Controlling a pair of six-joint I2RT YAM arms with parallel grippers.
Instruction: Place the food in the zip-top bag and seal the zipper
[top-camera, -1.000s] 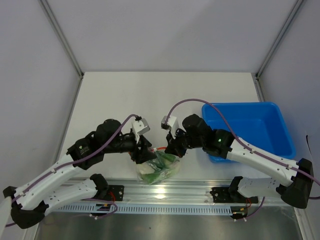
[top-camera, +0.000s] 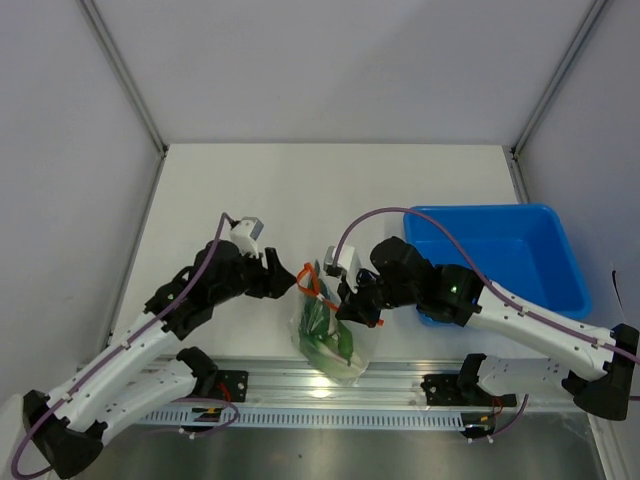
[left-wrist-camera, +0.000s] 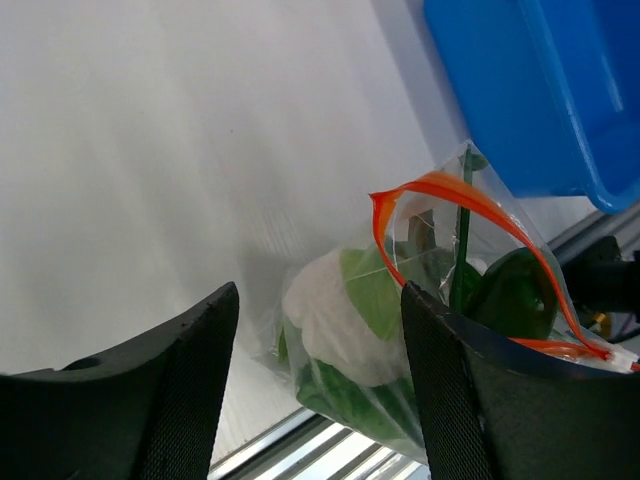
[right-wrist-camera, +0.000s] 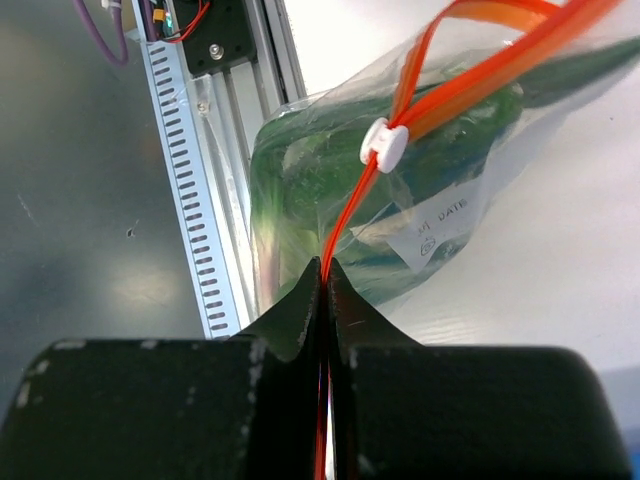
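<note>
The clear zip bag holds green leafy food and a pale item. Its orange zipper strip loops up at the top, with a white slider on it, seen in the right wrist view. My right gripper is shut on the orange zipper strip below the slider. My left gripper hangs just left of the bag's top with its fingers apart and nothing seen held between them; the bag lies beyond them.
A blue bin sits on the right of the white table. The table's back and left are clear. A metal rail runs along the front edge.
My left gripper moved back-left off the bag. The right gripper shifted slightly right. The bag's top and orange strip now stand higher.
</note>
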